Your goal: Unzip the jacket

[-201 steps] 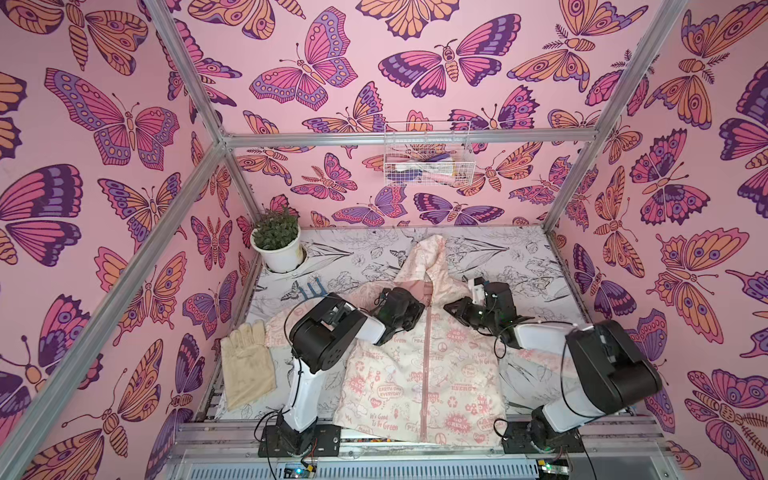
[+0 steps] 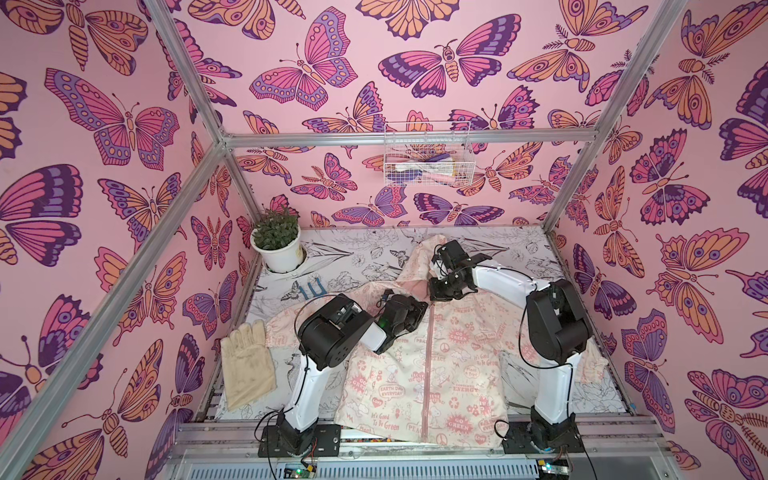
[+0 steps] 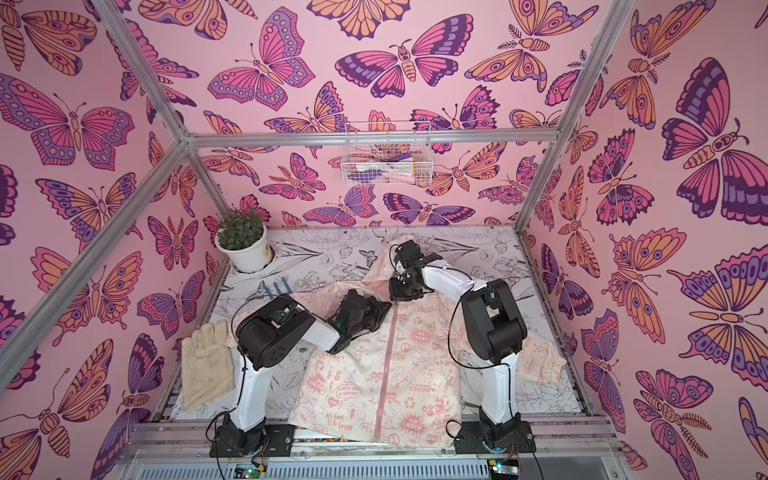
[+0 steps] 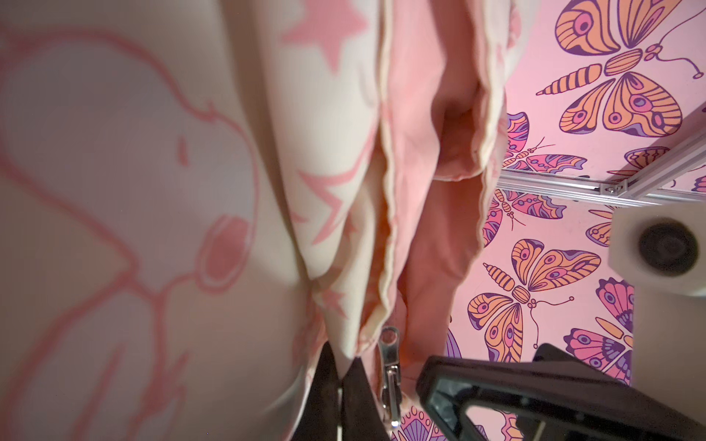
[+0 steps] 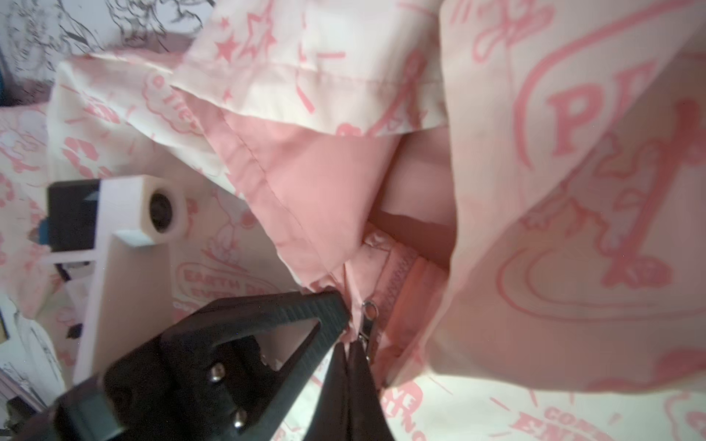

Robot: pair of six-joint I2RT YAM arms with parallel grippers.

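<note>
The cream jacket (image 2: 384, 392) with pink print lies front up, its pink zipper (image 2: 427, 368) running down the middle. Near the collar, my left gripper is shut on a fold of the jacket's cloth beside the zipper. A metal zipper pull (image 4: 389, 360) hangs just right of its fingertips in the left wrist view. My right gripper is shut, its tips right by that pull (image 5: 368, 314) in the right wrist view; whether the pull is between them is hidden. Around the pull, collar flaps (image 5: 309, 176) stand up in folds.
Both grippers are close together at the collar, with the hood (image 2: 424, 257) behind them. A potted plant (image 2: 278, 240) stands at back left, near blue-grey items (image 2: 310, 288). Beige gloves (image 2: 246, 364) lie at front left. Table at back right (image 2: 524, 248) is bare.
My right gripper has swung from the jacket's right shoulder, leftward and toward the back, to the collar zipper. The left gripper has barely moved; the jacket around the hood has shifted slightly.
</note>
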